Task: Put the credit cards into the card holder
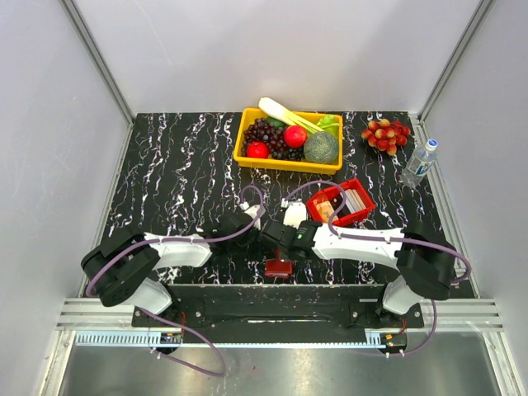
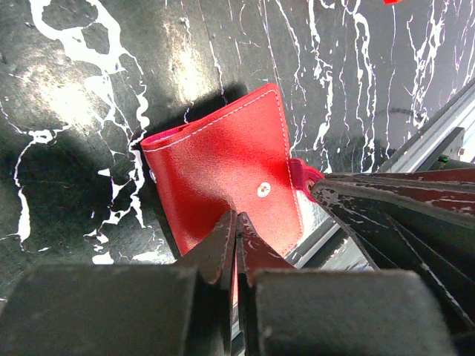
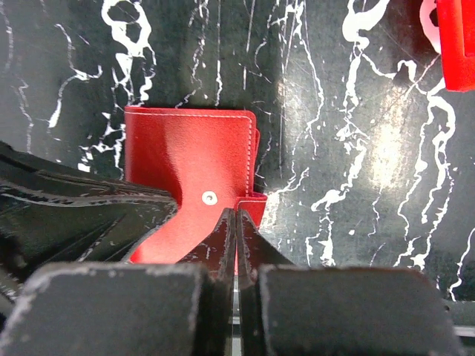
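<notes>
The red card holder [image 1: 279,270] lies flat near the table's front edge, its stitched face and round metal snap [image 3: 209,198] uncovered. In the left wrist view, my left gripper is shut over the lower part of the holder [image 2: 215,163], with nothing visible between its fingers. My right gripper is shut at the holder's right side. Its fingertips touch the short strap [image 2: 303,176], which looks crumpled there; I cannot tell whether it is pinched. No credit card shows in the holder, whose inside is hidden.
A red box [image 1: 370,206] to the right holds white card-like pieces [image 1: 353,200] and a tan item [image 1: 328,210]. Behind stands a yellow produce basket [image 1: 289,165]. Grapes [image 1: 385,134] and a bottle [image 1: 418,163] are at the back right. The left table is clear.
</notes>
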